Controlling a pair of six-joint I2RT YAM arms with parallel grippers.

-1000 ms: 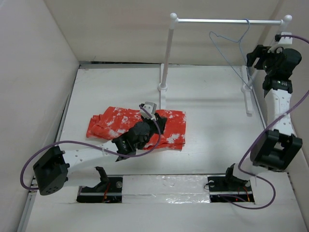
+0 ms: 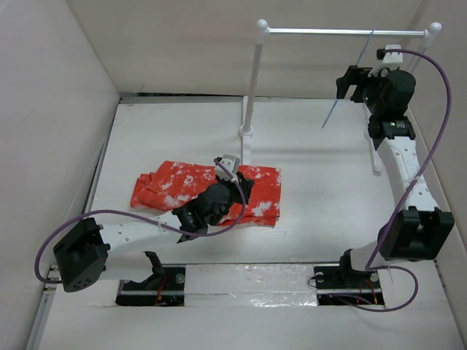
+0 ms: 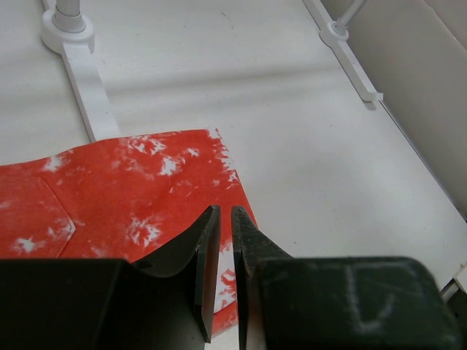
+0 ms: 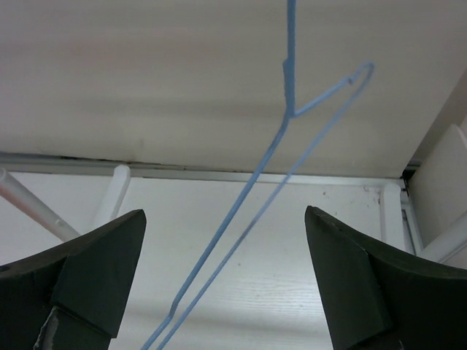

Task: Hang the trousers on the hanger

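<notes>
Red trousers (image 2: 175, 177) with white patches lie folded flat on the left of the table; their right end (image 3: 175, 168) fills the lower left of the left wrist view. My left gripper is over that end, its fingers slightly apart with a narrow gap between them. The thin blue hanger (image 2: 361, 52) hangs from the rack's rail, turned nearly edge-on in the top view. Around its height my right gripper (image 2: 346, 82) stands open. In the right wrist view the hanger (image 4: 248, 188) slants across the space between the wide-apart fingers; contact cannot be told.
The white rack has a rail (image 2: 328, 31) on two uprights, the left one (image 2: 254, 84) beside the trousers' right end. Table surface (image 2: 321, 189) between the rack feet is clear. A wall (image 2: 438, 109) stands close to my right arm.
My right gripper has moved left toward the hanger. The hanger has turned from facing the top camera broadly to nearly edge-on. My left arm has shifted very slightly; the trousers stay put.
</notes>
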